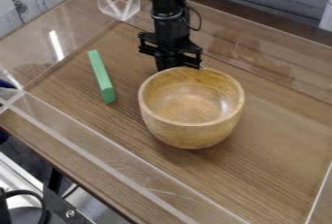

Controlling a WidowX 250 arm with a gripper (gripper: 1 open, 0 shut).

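A round tan wooden bowl (191,109) sits on the wooden table, right of centre. The black gripper (169,56) reaches down from the top, just behind the bowl's far rim; whether it touches the rim or holds it I cannot tell, as its fingertips are hard to see. A green bar (103,76) lies to the left of the bowl.
A clear plastic container (119,0) stands at the back left. Black cables show at the lower left corner. The table's right side and front are mostly bare wood (266,170).
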